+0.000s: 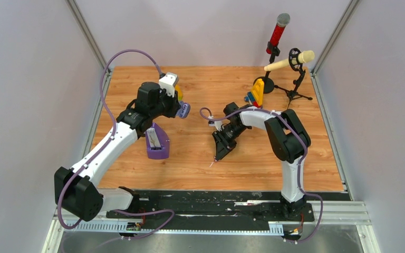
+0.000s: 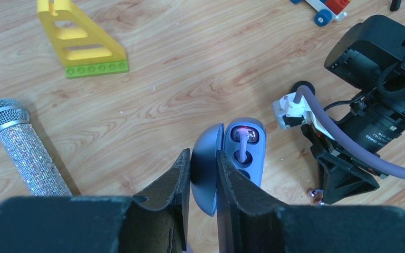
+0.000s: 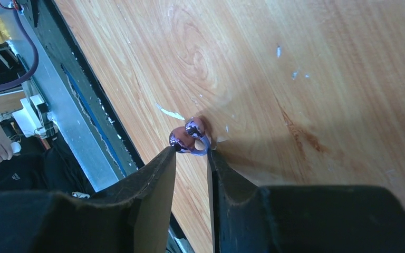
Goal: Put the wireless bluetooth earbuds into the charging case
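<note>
My left gripper is shut on the raised lid of the blue-purple charging case [image 2: 260, 153], holding it above the table. One earbud [image 2: 243, 146] sits at the case's upper slot beside a red light; a dark round slot shows below it. In the right wrist view, a second, clip-shaped earbud [image 3: 194, 133] with two shiny round ends lies on the wood at the tips of my right gripper. Those fingers stand part open, the earbud's near edge between the tips. From above, the right gripper [image 1: 216, 157] points down at the table's front middle.
A purple container [image 1: 158, 143] stands under the left arm. A silver microphone [image 2: 34, 153] and a yellow block piece [image 2: 87, 42] lie on the table in the left wrist view. Microphone stands [image 1: 293, 87] occupy the back right. Wood between the arms is clear.
</note>
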